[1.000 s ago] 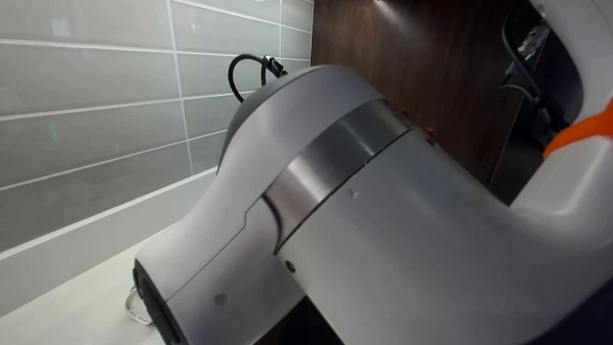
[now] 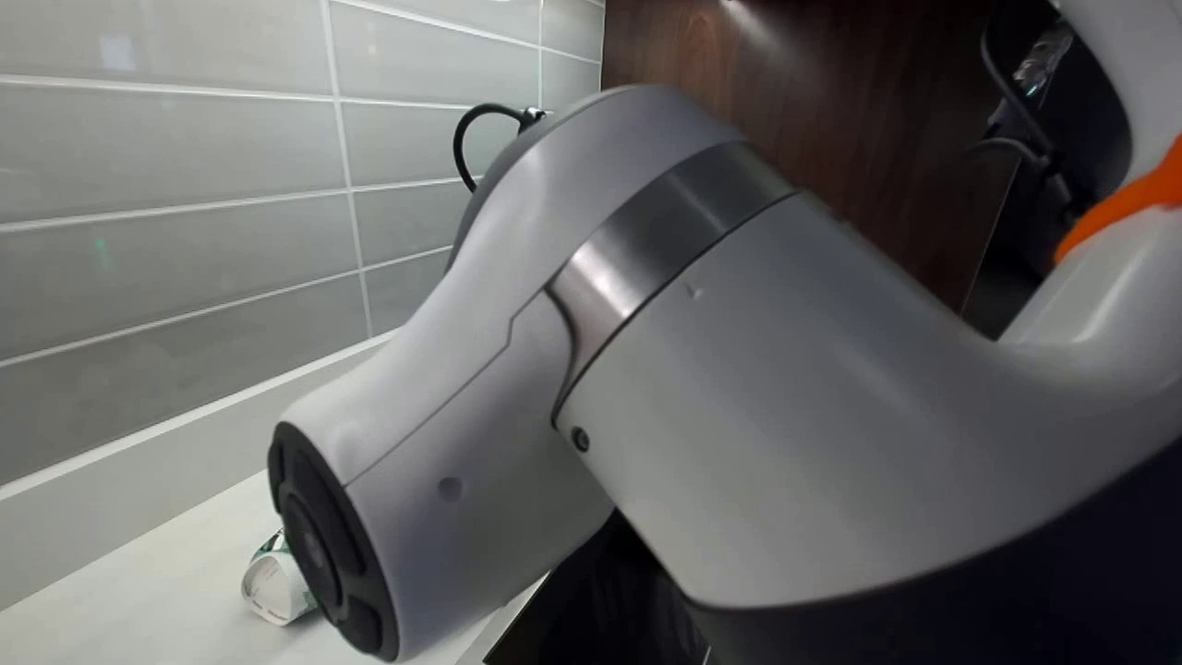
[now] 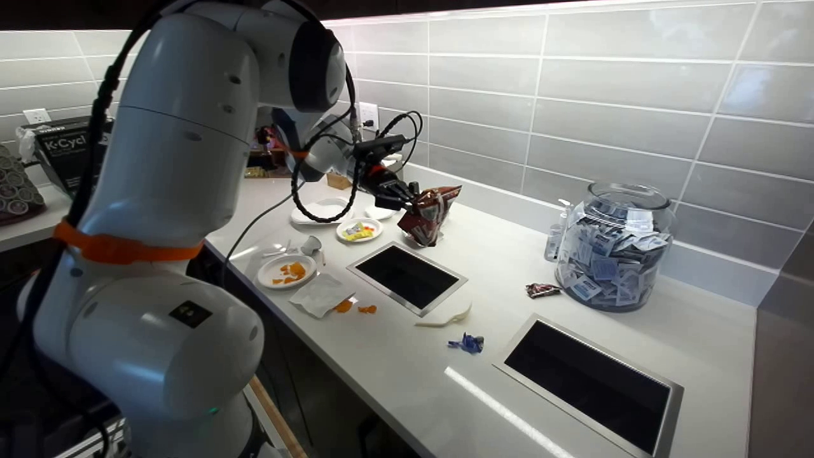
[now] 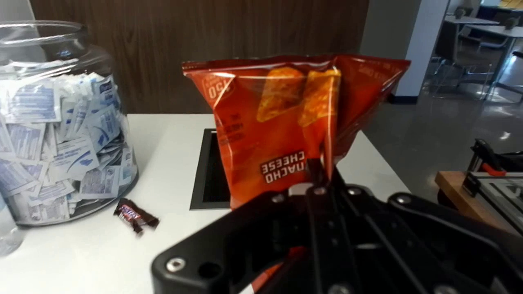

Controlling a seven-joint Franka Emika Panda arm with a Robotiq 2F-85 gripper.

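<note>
A red nacho cheese chip bag rises in front of the fingers in the wrist view, its printing upside down. My gripper is shut on the bag, pinching a fold of the thin wrapper right of its middle. Seen from the second exterior view, the bag hangs off the end of the gripper, close over the counter by the back wall. Whether its lower tip touches the counter I cannot tell. In the first exterior view the arm hides both gripper and bag.
Plates with scraps, a napkin and wrappers litter the white counter. Two dark, metal-rimmed openings are set in the counter. A large glass jar of packets and a bottle stand along the tiled wall.
In the first exterior view the arm has risen and shifted slightly right. More of the white carton-like item on the counter now shows beside it.
</note>
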